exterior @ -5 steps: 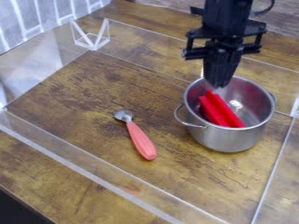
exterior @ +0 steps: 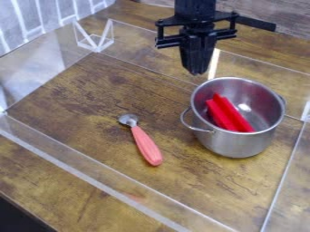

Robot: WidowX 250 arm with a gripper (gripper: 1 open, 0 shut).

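The black gripper [exterior: 198, 63] hangs high at the back centre, shut with nothing visible between its fingers, above and behind a steel pot [exterior: 238, 140]. Inside the pot lies a red object [exterior: 227, 113]. A spoon-like utensil with a pink handle [exterior: 145, 145] and metal head lies on the wooden surface, left of the pot.
A clear low-walled enclosure surrounds the wooden work surface [exterior: 85, 109]. A small white wire frame [exterior: 94, 41] stands at the back left. The left and front middle of the surface are otherwise free.
The gripper has risen and moved left and back, away from over the pot. The pot, red object and utensil look unchanged.
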